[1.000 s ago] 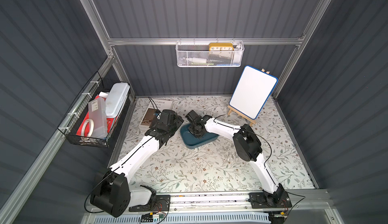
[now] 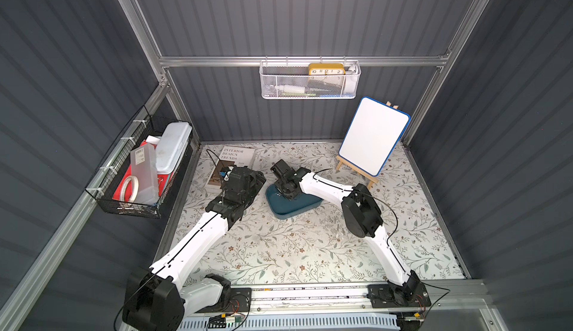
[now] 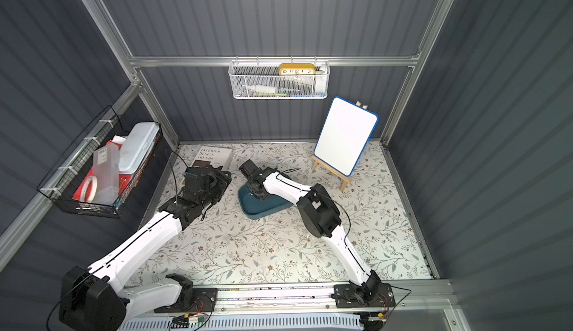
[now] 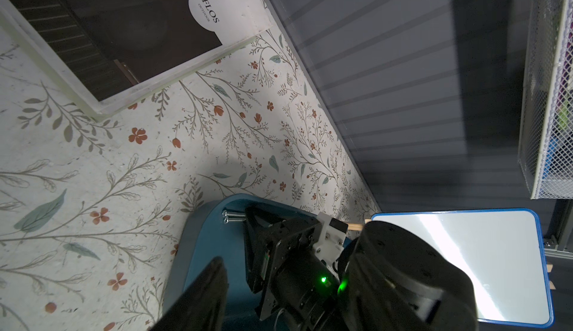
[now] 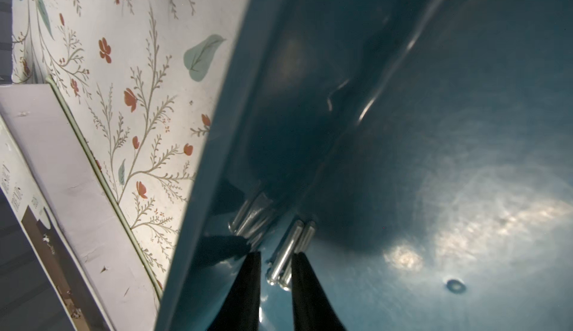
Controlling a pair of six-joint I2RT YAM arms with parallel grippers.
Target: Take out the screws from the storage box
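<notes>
The teal storage box [image 2: 301, 210] [image 3: 265, 210] sits mid-table. Two silver screws lie side by side at its inner wall, also visible in the left wrist view [image 4: 234, 217]. My right gripper is down inside the box with its dark fingertips just beside the screws, open, the screws just beyond the tips. My left gripper [image 2: 256, 181] hangs in the air left of the box, above the table near the book; in the left wrist view its blurred fingers [image 4: 209, 289] stand apart with nothing visible between them.
A book [image 2: 232, 155] lies at the back left. A whiteboard on an easel [image 2: 373, 134] stands back right. A black wire basket [image 2: 128, 208] hangs on the left wall, a white mesh basket [image 2: 280, 89] on the back rail. The table's front is clear.
My left arm is slightly further left and toward the front than a second ago. My right gripper has shifted a little leftward inside the box.
</notes>
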